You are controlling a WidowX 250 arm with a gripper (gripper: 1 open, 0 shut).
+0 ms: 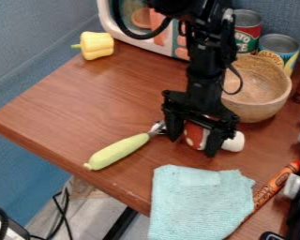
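The black gripper [194, 131] is low over the wooden table, its fingers around a red-and-white object [232, 142] lying on its side. Most of that object is hidden by the gripper, and whether the fingers are closed on it is unclear. A utensil with a pale green handle [116, 151] lies just left of the gripper, its metal head by the left finger.
A bowl [261, 104] sits behind the gripper, with cans [277, 46] and a toy microwave [121, 19] at the back. A yellow pepper [97, 44] is at far left, a light blue cloth [199, 202] in front, bottles along the right. The left tabletop is clear between the pepper and the utensil.
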